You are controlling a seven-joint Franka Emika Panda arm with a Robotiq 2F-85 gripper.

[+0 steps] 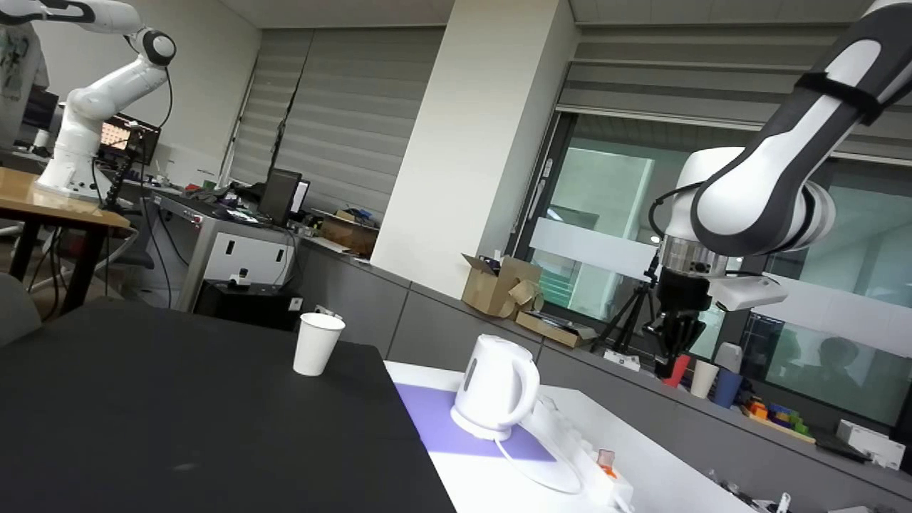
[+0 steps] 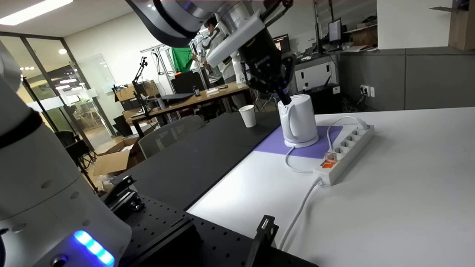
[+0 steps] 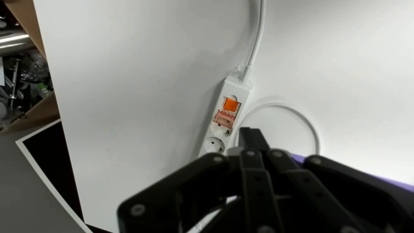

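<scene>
My gripper [image 1: 669, 363] hangs in the air above the white table, its fingers shut with nothing showing between the black fingertips. Below it in the wrist view lies a white power strip [image 3: 233, 87] with an orange switch [image 3: 231, 105] under a clear, raised cover [image 3: 225, 118]. A white electric kettle [image 2: 299, 118] stands upright on a purple mat [image 2: 269, 143]; in exterior view 2 the gripper overlaps its top, but the other exterior view shows the two apart. On the black table stands a white paper cup [image 1: 318, 343].
The kettle's white cord [image 1: 547, 489] curls beside the strip, and a second cable [image 2: 299, 211] runs toward the robot's base. Much of the white table [image 2: 409, 178] right of the strip is clear. A box of clutter [image 3: 29, 77] sits past the table's edge.
</scene>
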